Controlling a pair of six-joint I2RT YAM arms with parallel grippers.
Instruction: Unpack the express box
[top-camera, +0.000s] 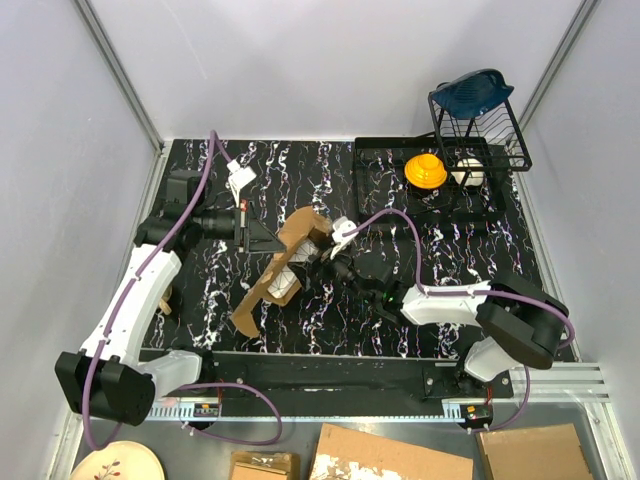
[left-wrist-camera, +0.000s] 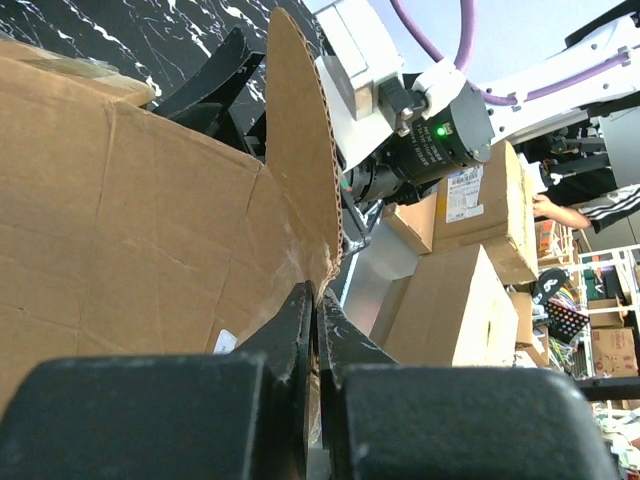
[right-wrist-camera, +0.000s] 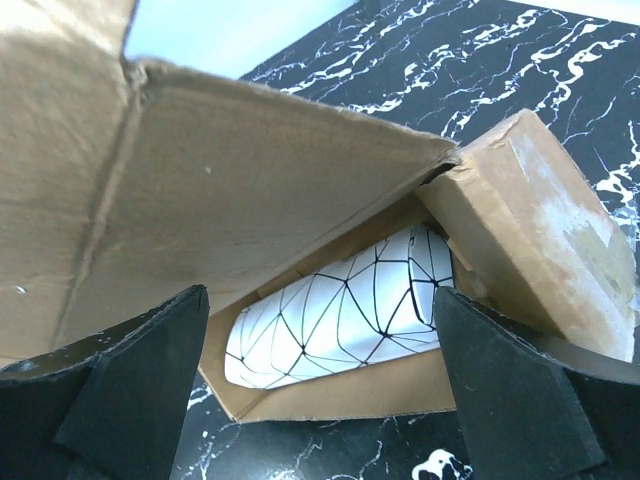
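Observation:
An open cardboard box (top-camera: 296, 240) is held up at a tilt over the marble table, a white geometric-patterned package (right-wrist-camera: 330, 310) lying inside it. My left gripper (top-camera: 262, 243) is shut on the edge of the raised cardboard flap (left-wrist-camera: 300, 130), which rises from between its fingers in the left wrist view. My right gripper (top-camera: 318, 258) stands open at the box's opening on its right side; in the right wrist view its fingers frame the package, with nothing clearly held.
A black dish rack (top-camera: 390, 170) with a yellow bowl (top-camera: 426, 170), a white item and a blue dish occupies the back right. Marble table is clear at back left and front right. Cardboard pieces (top-camera: 390, 460) lie beyond the front edge.

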